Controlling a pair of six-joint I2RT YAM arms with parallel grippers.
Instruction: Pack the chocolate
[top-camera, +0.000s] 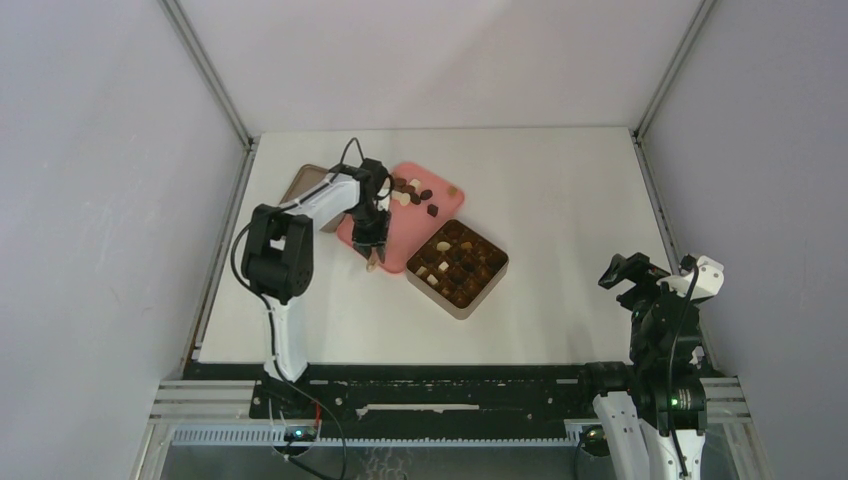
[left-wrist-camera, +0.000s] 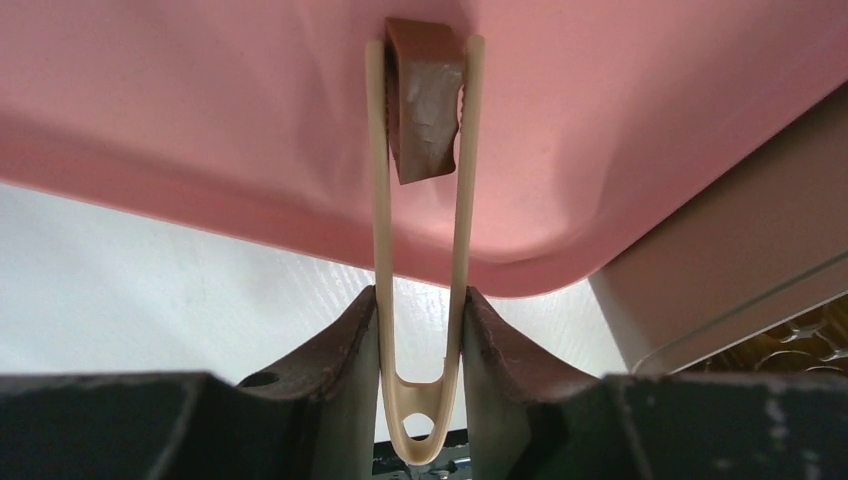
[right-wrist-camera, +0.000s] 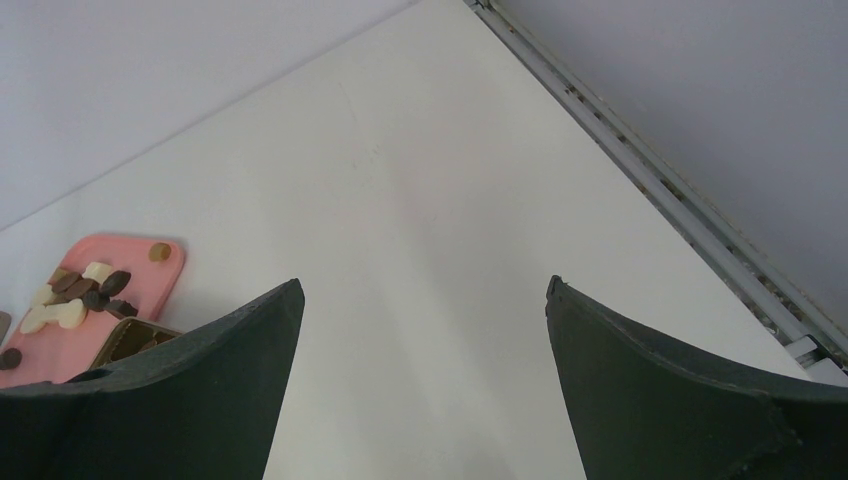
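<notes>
In the left wrist view my left gripper is shut on pale wooden tongs (left-wrist-camera: 382, 230), their tips pointing away from me. A brown block of chocolate (left-wrist-camera: 430, 110) sits between those tips, over the pink tray (left-wrist-camera: 240, 225); whether it is lifted clear cannot be told. Close by on the right stands the brown box (left-wrist-camera: 760, 230) with its divided insert (top-camera: 470, 262), some compartments holding pale and brown pieces. More chocolates (top-camera: 416, 192) lie toward the tray's far end. Far off at the right, my right gripper is open and empty.
Partly hidden under the left arm, a brown lid or shallow tray (top-camera: 302, 180) lies at the left. The box stands against the pink tray's near right side. A wide stretch of the white table (top-camera: 570, 230) to the right is clear.
</notes>
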